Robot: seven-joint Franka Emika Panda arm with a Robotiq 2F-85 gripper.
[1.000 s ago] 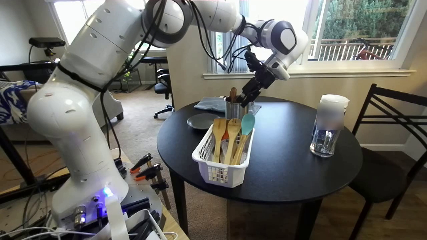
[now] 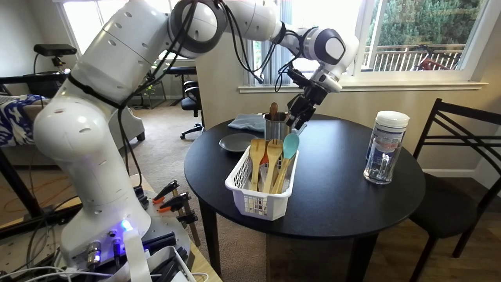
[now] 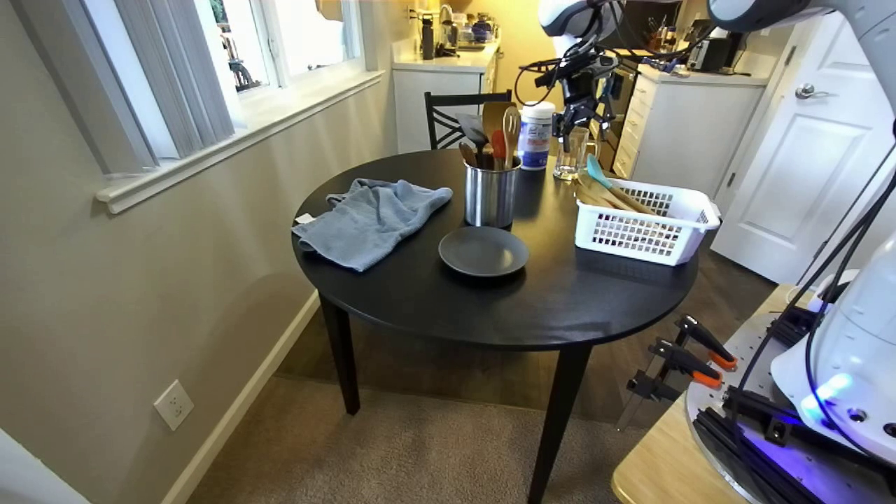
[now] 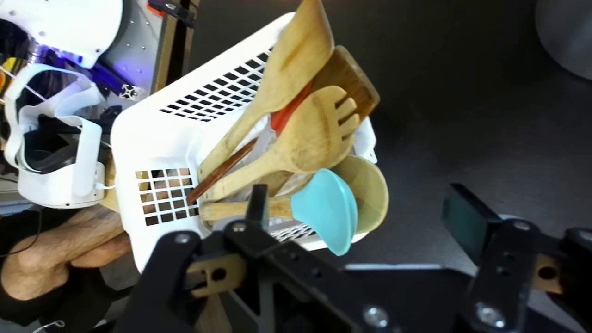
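Note:
My gripper (image 2: 296,123) is open above the table, with nothing between its fingers. In the wrist view its two dark fingertips stand wide apart, and the gripper shows over the edge of a white basket (image 4: 147,125). That basket holds several utensils: a turquoise-headed spoon (image 4: 326,208), a slotted wooden fork (image 4: 313,133), a wooden spatula (image 4: 291,66) and something red, partly covered. From the second exterior view, the gripper (image 3: 582,134) appears above and behind the basket (image 3: 638,231), apart from it.
A steel utensil holder (image 3: 489,194), a dark grey plate (image 3: 484,252) and a blue-grey cloth (image 3: 369,220) stand or lie on the black table (image 2: 338,155). A glass mug (image 3: 572,155) and a white-lidded container (image 2: 388,134) are at another side. Bare tabletop lies between basket and container.
The gripper has swung to point more steeply downward, and its fingertips have shifted slightly right in the first exterior view. The basket and other tabletop objects have stayed put.

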